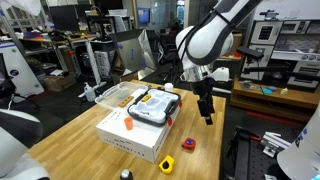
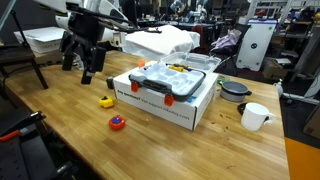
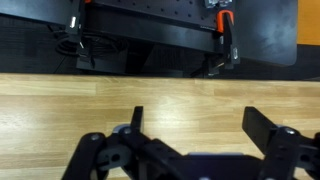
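Note:
My gripper stands open above the wooden table, its fingers wide apart with nothing between them. Seen in the wrist view, the gripper has only bare wood beneath it. A small red thing lies on the table near the white box, nearer the camera than my gripper in exterior view 1. Close by sits a small yellow thing. Exterior view 2 has the red thing to the right of the gripper, with the yellow thing farther back.
The white box carries a clear container with red-orange clips. A white mug and a grey pan stand at the right in exterior view 2. The table's front right there is clear.

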